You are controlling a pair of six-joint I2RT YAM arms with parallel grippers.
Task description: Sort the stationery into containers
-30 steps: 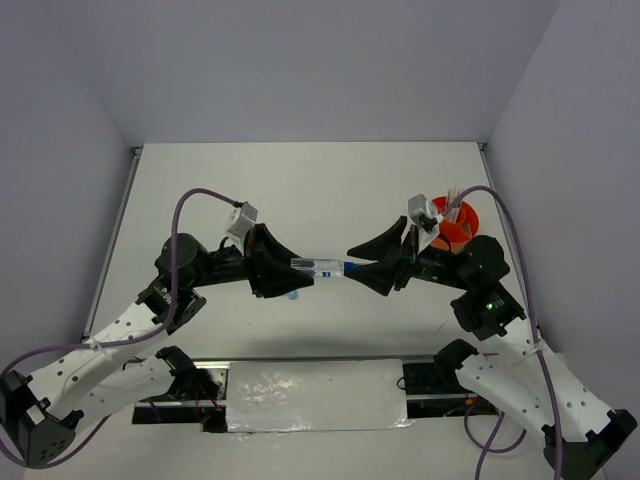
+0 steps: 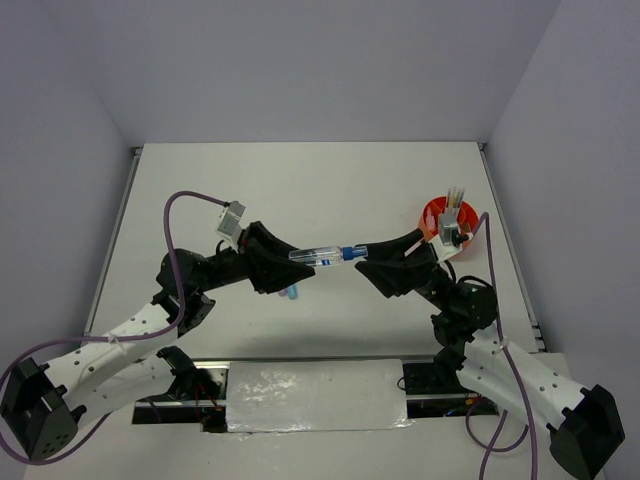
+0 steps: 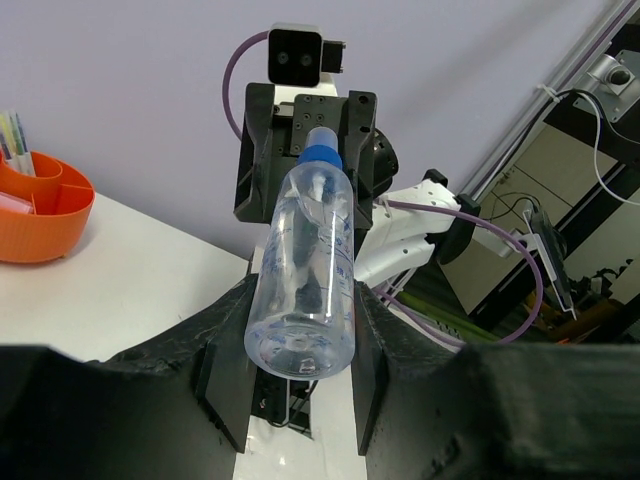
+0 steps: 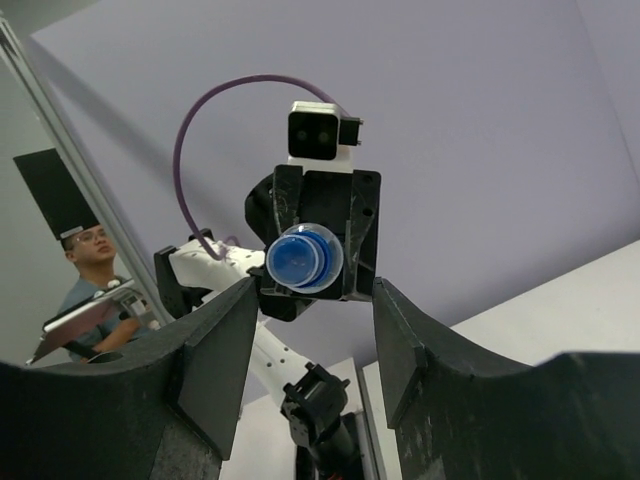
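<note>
A clear bottle [image 2: 318, 256] with a blue cap lies horizontally in the air between the arms. My left gripper [image 2: 292, 258] is shut on its base end, which fills the space between the fingertips in the left wrist view. My right gripper [image 2: 365, 258] faces the capped end, its fingers apart. In the right wrist view the blue cap [image 4: 296, 262] sits centred ahead of the fingers; whether it is within them is hard to tell.
An orange organiser [image 2: 466, 214] with upright pens stands at the table's right. A small light-blue item [image 2: 292, 293] lies below the bottle. The back and middle of the table [image 2: 290, 185] are clear.
My right arm has shifted and straightened toward the bottle's cap end, its wrist moving slightly right. The left gripper has moved only slightly, still with the bottle in it.
</note>
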